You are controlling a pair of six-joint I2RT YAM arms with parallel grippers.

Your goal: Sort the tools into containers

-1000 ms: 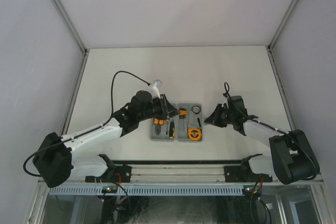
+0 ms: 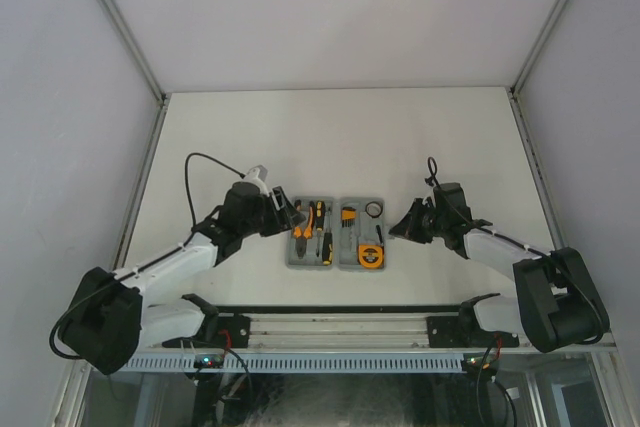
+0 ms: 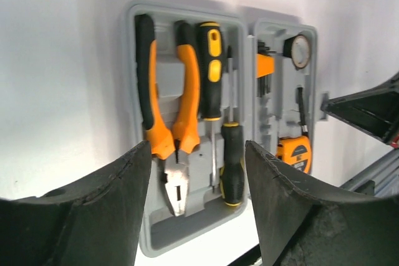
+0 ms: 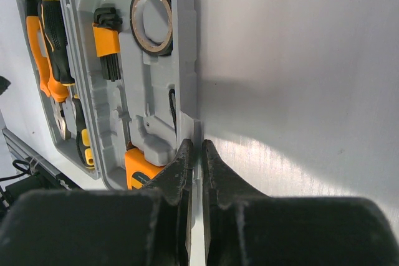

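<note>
An open grey tool case (image 2: 311, 268) lies mid-table in two halves. Its left half holds orange-and-black pliers (image 3: 192, 88), a screwdriver (image 3: 213, 73) with its handle up and another screwdriver (image 3: 232, 163) with its handle down. In the right half are an orange hex-key holder (image 4: 106, 40), a tape roll (image 4: 136, 20), a tape measure (image 4: 140, 167) and a slim black tool (image 3: 302, 107). Over the left half hovers my left gripper, open and empty. My right gripper is shut on a thin grey tab (image 3: 323, 105) at the case's right side.
Bare white table (image 2: 330, 137) surrounds the case at the back and on both sides. The table's front edge (image 2: 330, 304) runs not far below the case. Walls (image 2: 80, 147) enclose the work area.
The left arm has drawn back to the left, uncovering more of the left half's tools. My right arm and the case have stayed put.
</note>
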